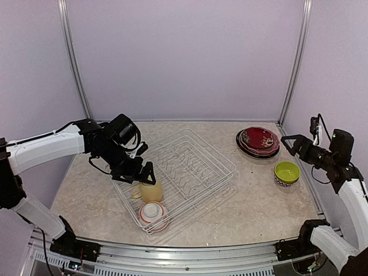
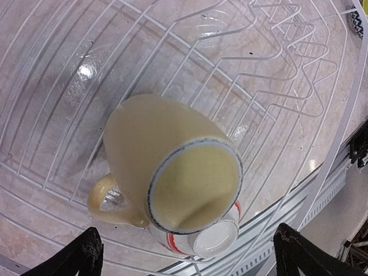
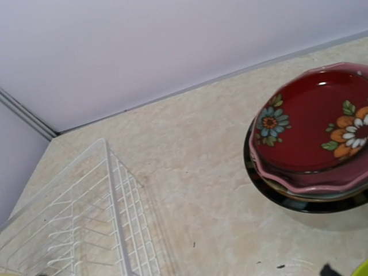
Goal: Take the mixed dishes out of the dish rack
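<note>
A cream mug lies in the white wire dish rack, its handle on the left and its rim facing the camera in the left wrist view. Just above it hangs my left gripper, open, its fingers wide apart with nothing held between them. Beside the mug, in the rack's front corner, are white bowls or dishes with a red band, partly hidden by the mug in the left wrist view. Over at the right side, my right gripper stands open and empty above the table.
A stack of red plates on a dark plate sits at the back right. In front of it, a green bowl rests on a patterned bowl. Right of the rack, the front table area is bare. Walls close off the back and sides.
</note>
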